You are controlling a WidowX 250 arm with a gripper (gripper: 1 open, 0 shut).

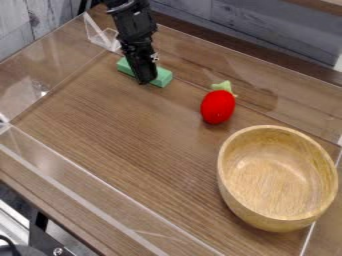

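The black arm reaches down from the top of the view to the gripper [147, 70], which is at a green block [159, 78] lying on the wooden table. The gripper's tips sit over the block's middle and hide part of it. Whether the fingers are shut, or have anything between them, is too small to tell.
A red tomato-like object [218, 108] with a green top lies right of the block. A large empty wooden bowl [274, 210] is at the lower right. The table's left and middle foreground are clear; a grey wall stands at the top left.
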